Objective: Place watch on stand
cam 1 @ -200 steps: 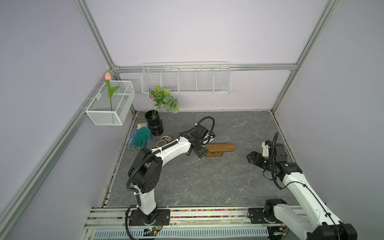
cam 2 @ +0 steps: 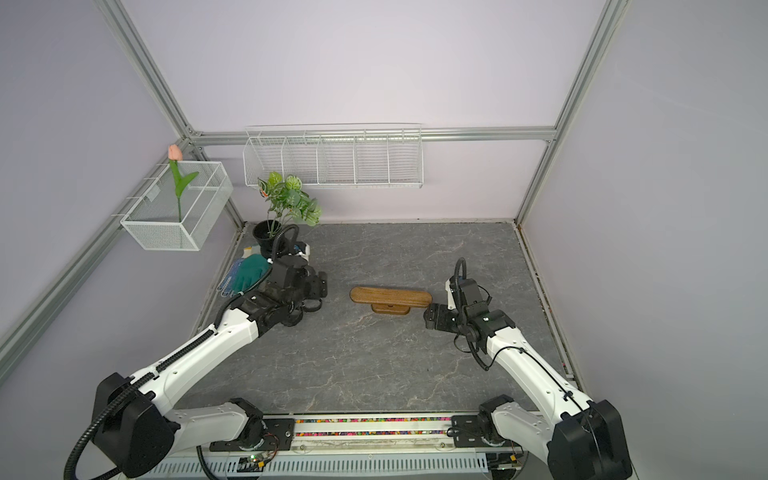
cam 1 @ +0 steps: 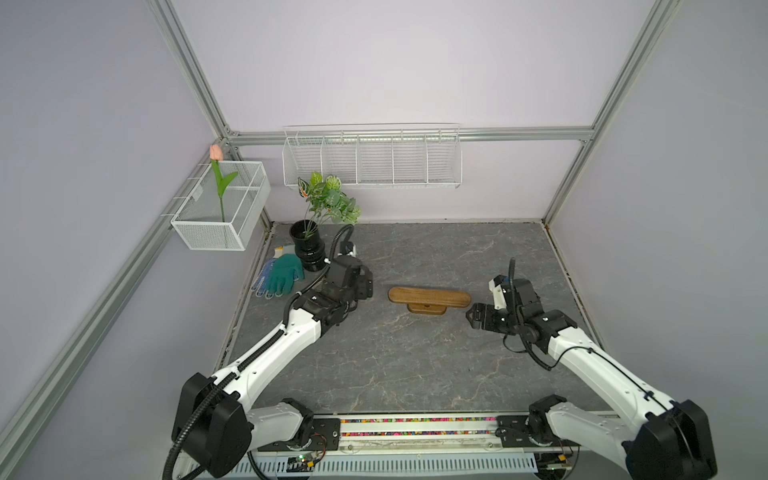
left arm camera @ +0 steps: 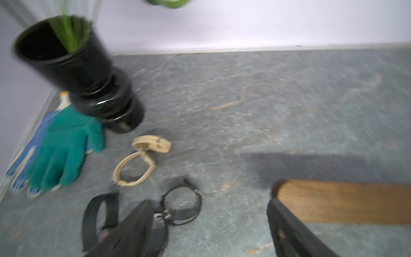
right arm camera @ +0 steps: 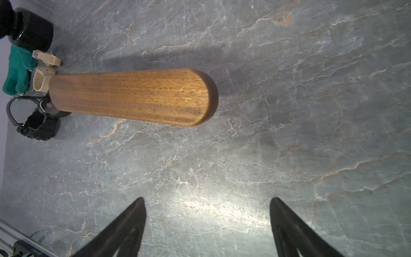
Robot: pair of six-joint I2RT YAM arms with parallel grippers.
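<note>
The wooden stand (cam 1: 429, 297), a long board on a short base, sits in the middle of the table. Left of it in the left wrist view lie a beige watch (left arm camera: 152, 144) with a looped strap, a dark thin-strapped watch (left arm camera: 182, 220) and a black strap (left arm camera: 90, 222). My left gripper hovers over these, open and empty, blurred. My right gripper is open, near the stand's right end, nothing between its fingers.
A black vase (cam 1: 309, 244) with a plant stands at the back left beside gloves (cam 1: 282, 274). White baskets (cam 1: 372, 160) hang on the walls. The table's back right and front middle are clear.
My left gripper has moved leftward and up from over the stand's left end. My right gripper has moved leftward, toward the stand.
</note>
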